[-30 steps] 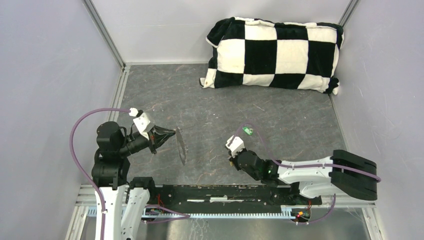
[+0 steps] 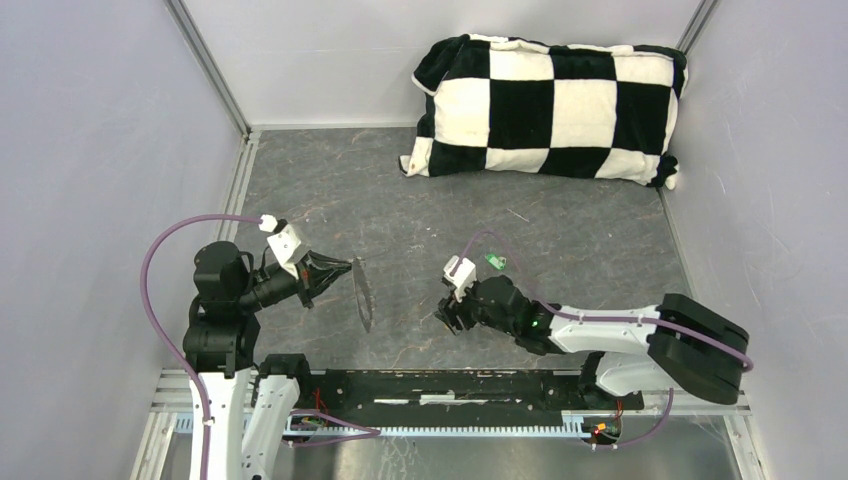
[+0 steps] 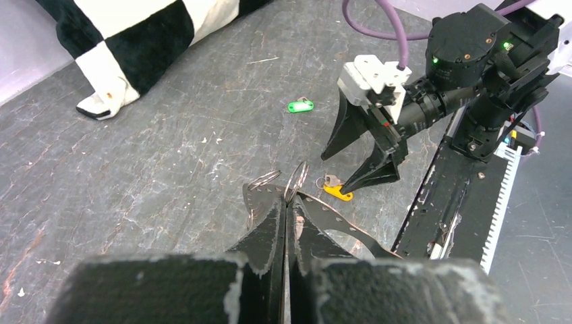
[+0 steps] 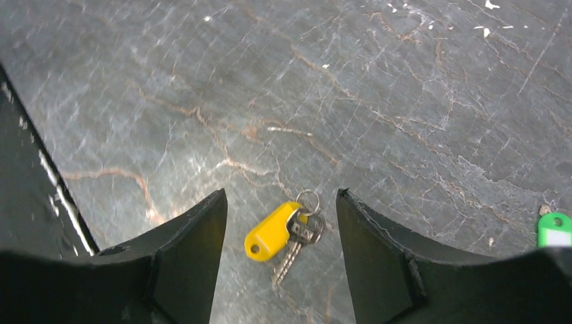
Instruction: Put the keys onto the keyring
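Note:
My left gripper is shut on a grey dotted strap, which hangs from its tips over the left part of the table. Thin metal rings stand up at those tips in the left wrist view. Beneath my right gripper lies a yellow key tag with a small ring and silver keys. The right fingers are spread wide, one to each side of the tag in the right wrist view, with nothing gripped. Farther back on the table rests a green key tag, apart from both grippers.
A black-and-white checkered cushion fills the back right. Along the front edge runs a dark rail with a white toothed strip. The table is clear at back left and between the two grippers.
My right gripper went left with the yellow tag near its tips. Its fingers now stand apart and the tag lies farther left. The left arm is unmoved.

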